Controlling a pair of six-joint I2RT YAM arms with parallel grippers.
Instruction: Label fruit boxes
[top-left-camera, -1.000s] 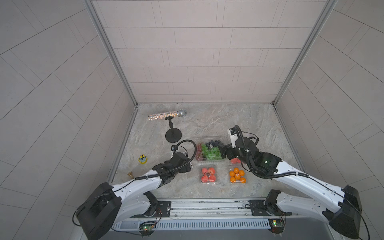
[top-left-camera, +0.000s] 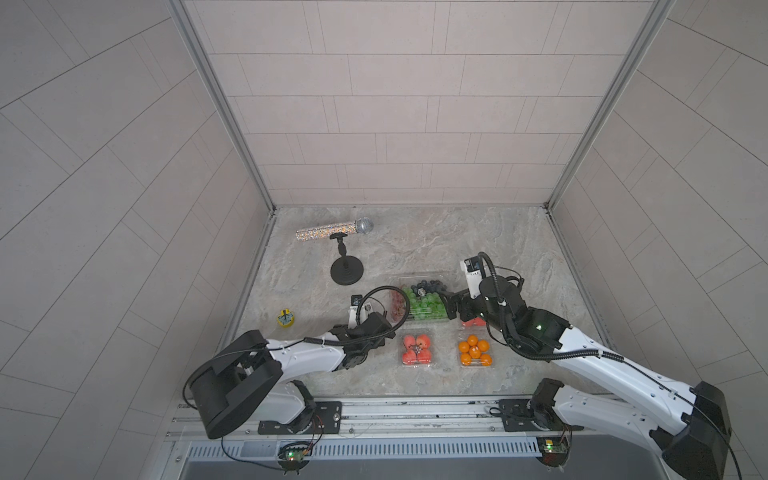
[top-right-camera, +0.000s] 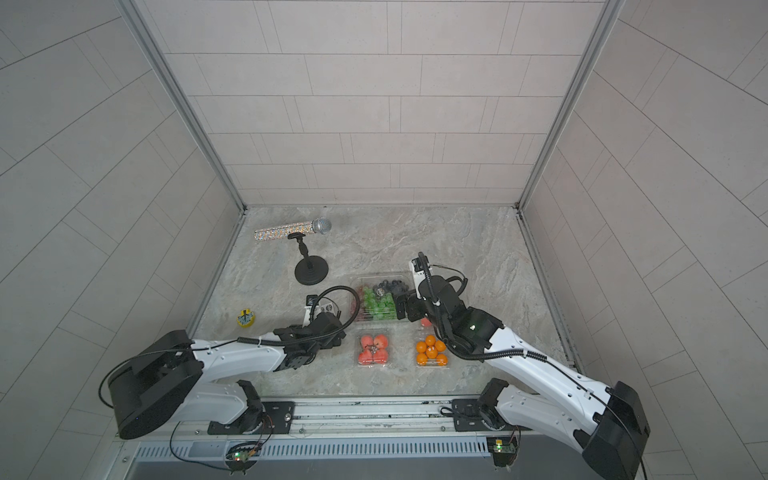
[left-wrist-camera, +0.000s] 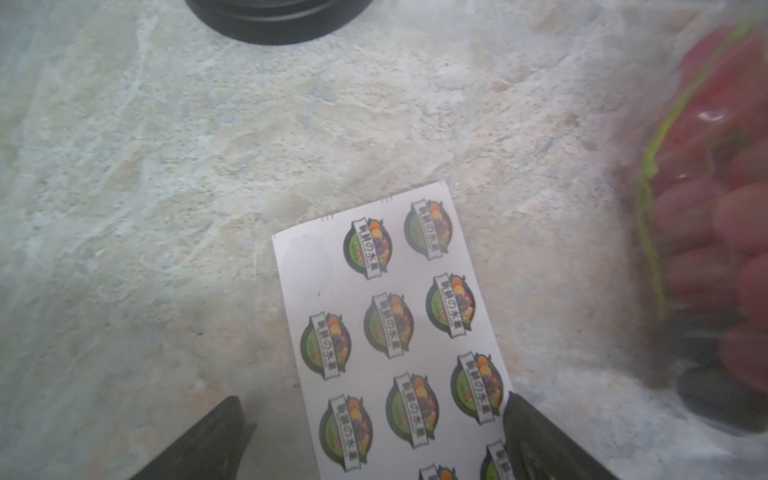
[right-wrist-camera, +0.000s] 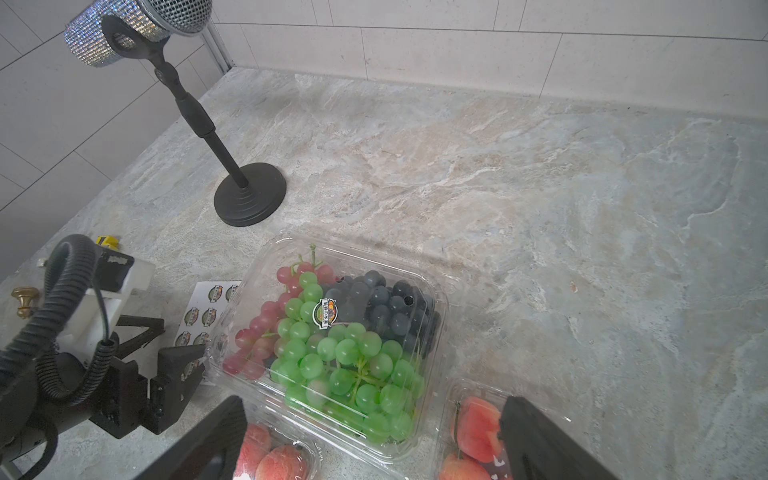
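A sheet of round fruit-logo labels (left-wrist-camera: 376, 320), with a blank spot at its top left corner, lies on the table under my open left gripper. The grape box (right-wrist-camera: 336, 360) bears one label. My open right gripper hangs over the front right of that box and a peach box (right-wrist-camera: 480, 432). Another peach box (top-left-camera: 417, 349) and an orange box (top-left-camera: 475, 351) stand in front.
A microphone (right-wrist-camera: 132, 32) with a black stand (right-wrist-camera: 248, 192) is at the back left. A small yellow item (top-left-camera: 285, 318) lies at left. The back right of the table is clear.
My left arm has moved to the right toward the grape box. My right arm has shifted slightly to the right.
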